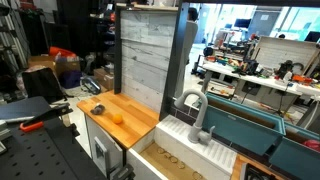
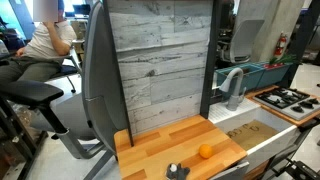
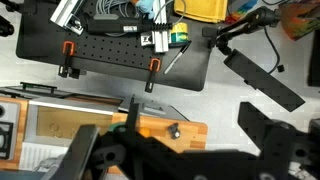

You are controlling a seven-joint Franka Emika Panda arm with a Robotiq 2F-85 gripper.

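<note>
Dark parts of my gripper fill the bottom of the wrist view; whether its fingers are open cannot be made out. A small orange round object [image 2: 206,151] lies on the wooden countertop [image 2: 165,148]. Beside it sits a small dark grey item [image 2: 177,171], which shows in the wrist view with a white spot [image 3: 174,131]. The white drawer [image 1: 147,170] stands pulled out, its light wooden bottom exposed. In neither exterior view can I make out the gripper.
A grey tap [image 1: 195,110] rises behind the drawer, near a blue-green bin [image 1: 235,125]. Upright plank panels [image 2: 165,75] back the counter. The black table [image 3: 105,75] carries tools, cables and a yellow cloth [image 3: 200,8]. A black monitor-like panel [image 3: 262,78] stands to the right.
</note>
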